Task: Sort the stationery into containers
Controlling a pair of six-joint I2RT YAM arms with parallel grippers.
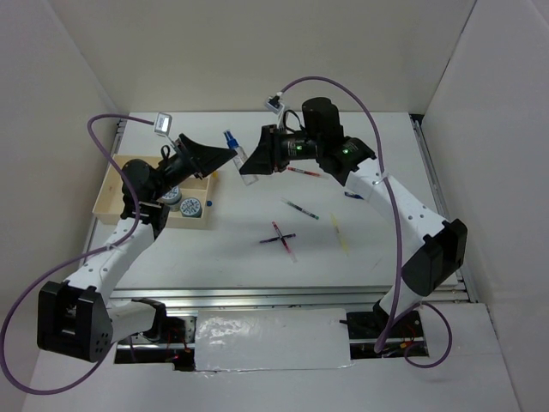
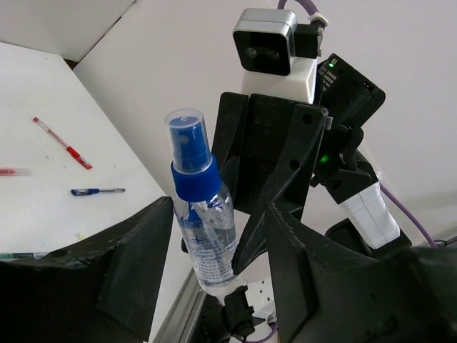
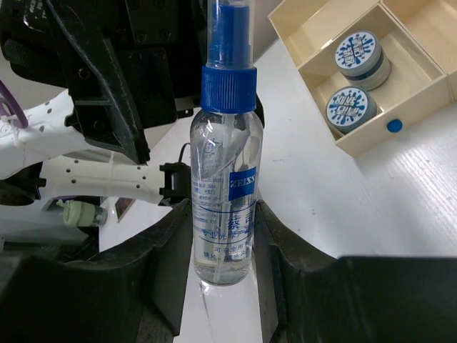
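Note:
A clear spray bottle with blue top (image 1: 240, 156) is held upright in the air by my right gripper, shut on its lower body. My left gripper is open beside the bottle, its fingers either side of it in its wrist view, reaching from the left. The beige divided box (image 1: 187, 219) stands at the left, partly under the left arm, with round tins (image 3: 357, 56) in one compartment. Pens lie loose on the table, including a red pen (image 2: 62, 143), a blue pen (image 2: 97, 191) and a yellow one (image 1: 340, 232).
The white table (image 1: 223, 257) is mostly clear between box and pens. Two crossed pens (image 1: 274, 239) lie at the middle front. Walls bound the sides and back.

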